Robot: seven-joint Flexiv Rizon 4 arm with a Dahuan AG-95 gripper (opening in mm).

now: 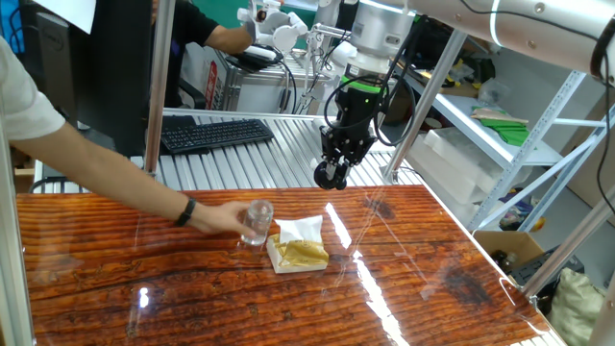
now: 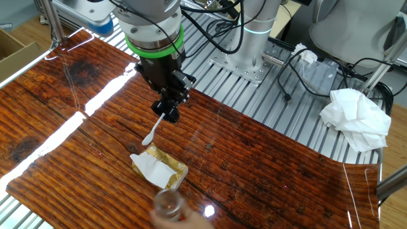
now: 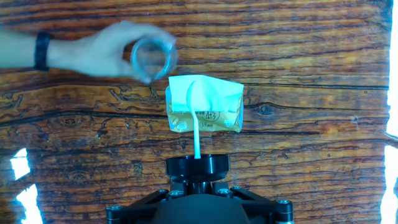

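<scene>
My gripper (image 2: pixel 166 109) hangs above the table, its dark fingers shut on the handle of a white spoon (image 2: pixel 152 130). In the wrist view the spoon (image 3: pixel 196 124) points away from the gripper, its bowl overlapping the tissue from above. Below it on the table sits a tissue pack (image 1: pixel 300 254), gold and white, with a white tissue sticking out. Beside the pack, a person's hand (image 1: pixel 223 218) is at a clear glass jar (image 1: pixel 258 221), which also shows in the wrist view as a round rim.
The wooden tabletop (image 1: pixel 125 279) is glossy and mostly bare around the pack. A keyboard (image 1: pixel 216 135) lies behind it on the metal slats. In the second exterior view, crumpled white tissue paper (image 2: pixel 356 119) rests near the table's far edge. The person's arm reaches across the left side.
</scene>
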